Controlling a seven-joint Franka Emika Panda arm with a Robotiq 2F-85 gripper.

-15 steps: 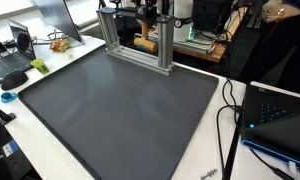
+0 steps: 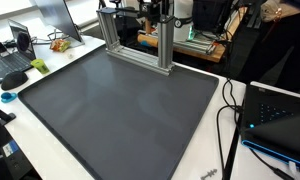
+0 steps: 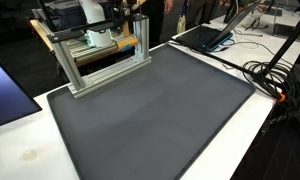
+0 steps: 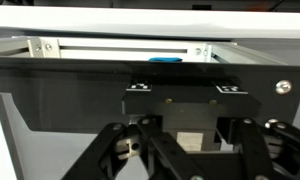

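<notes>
My gripper faces a black bar (image 4: 70,92) in the wrist view. Its two dark fingertips stand apart across the bar, with a dark grey patch between them. Whether they grip anything is unclear. Below that patch, a small tan surface (image 4: 190,141) shows between the dark gripper parts. In exterior view 1, a small orange-tan item (image 2: 147,40) is partly visible by the metal frame (image 2: 166,38) at the back of the mat. The same frame (image 3: 115,70) stands at the back left in exterior view 2. Something blue (image 4: 165,60) lies beyond the bar.
The grey mat (image 2: 115,110) is bare and gives wide free room. Small yellow and blue items (image 2: 8,97) lie off its left edge. A laptop (image 2: 275,122) and loose cables are on the right.
The orange-tan item by the metal frame has moved up slightly and shows less than a second ago. The mat stays bare.
</notes>
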